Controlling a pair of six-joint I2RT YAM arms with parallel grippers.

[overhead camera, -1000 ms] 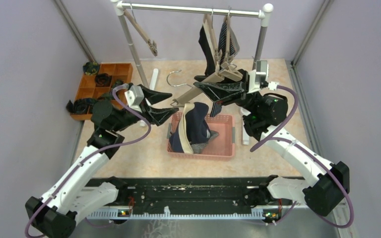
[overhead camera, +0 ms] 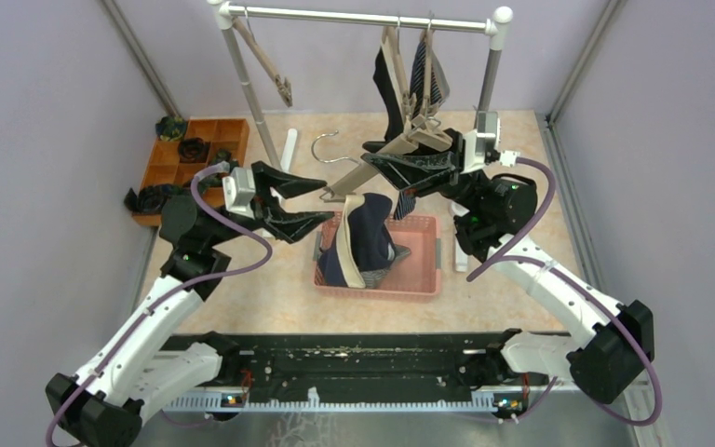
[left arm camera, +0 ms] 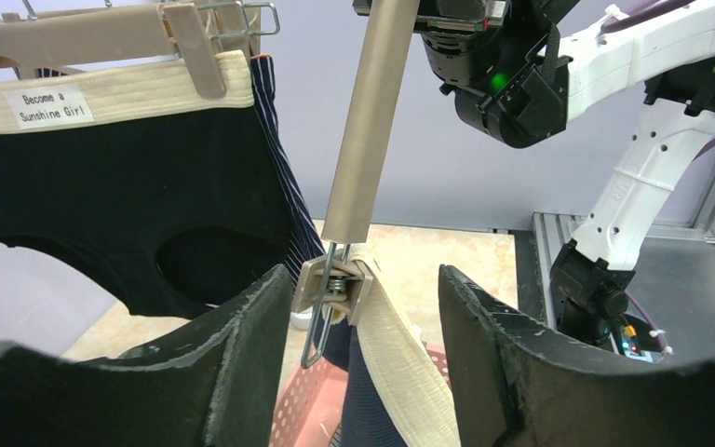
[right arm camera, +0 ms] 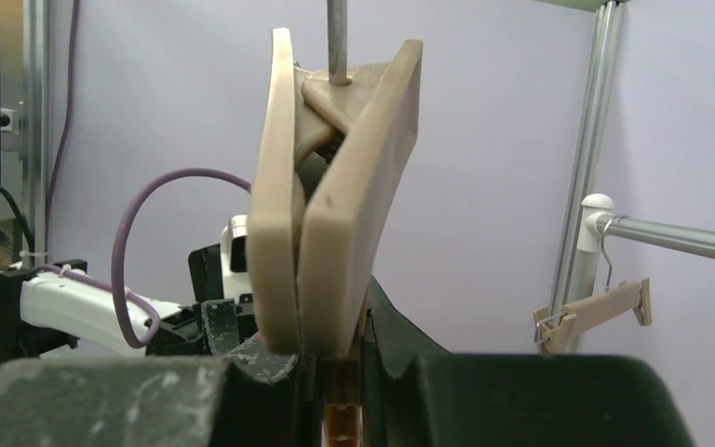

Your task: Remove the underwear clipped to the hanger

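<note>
A beige hanger (overhead camera: 363, 174) is held up in the middle of the top view, its metal hook (overhead camera: 315, 149) pointing left. My right gripper (overhead camera: 369, 152) is shut on its bar. The navy underwear (overhead camera: 370, 228) with a cream waistband hangs down over the basket. In the left wrist view its waistband (left arm camera: 400, 358) rises to the hanger's near clip (left arm camera: 335, 287); the exact hold there is partly hidden. My left gripper (overhead camera: 329, 200) stands open, fingers on either side of that clip, apparently not touching it. The hanger's other clip (right arm camera: 335, 214) looks empty.
Below sits a pink basket (overhead camera: 419, 291) with some grey cloth. Other hangers with dark underwear (left arm camera: 130, 205) hang from the rail (overhead camera: 354, 16), and an empty hanger (overhead camera: 263, 63) hangs at its left. An orange compartment box (overhead camera: 219, 131) stands back left.
Over the last second my left gripper has shifted and turned slightly, its fingers now a little lower in the top view. The right arm and the hanger have barely moved.
</note>
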